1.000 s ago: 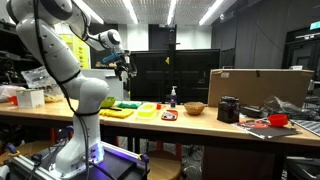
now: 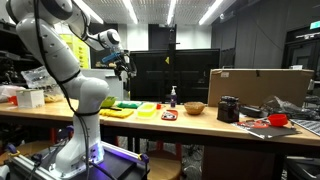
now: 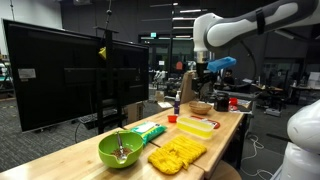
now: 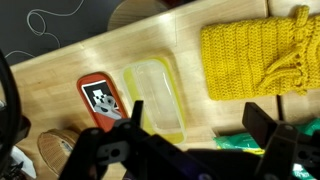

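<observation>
High above the table my gripper stands open, with nothing between its fingers; it also shows in the first exterior view (image 2: 128,78). Below it in the wrist view lies a clear tray with a yellow rim (image 4: 154,92). A yellow knitted cloth (image 4: 245,62) is spread to the right of that tray. To the tray's left is a red-rimmed item with a black-and-white picture (image 4: 102,99). Part of a green and white packet (image 4: 235,142) shows behind the right finger. A green bowl (image 3: 121,150) holding something dark stands near the cloth in the second exterior view.
A brown bowl (image 2: 192,108), a pump bottle (image 2: 173,97) and a black appliance (image 2: 229,109) stand along the table. A large cardboard box (image 2: 258,86) rises behind at the right. Open air surrounds the gripper.
</observation>
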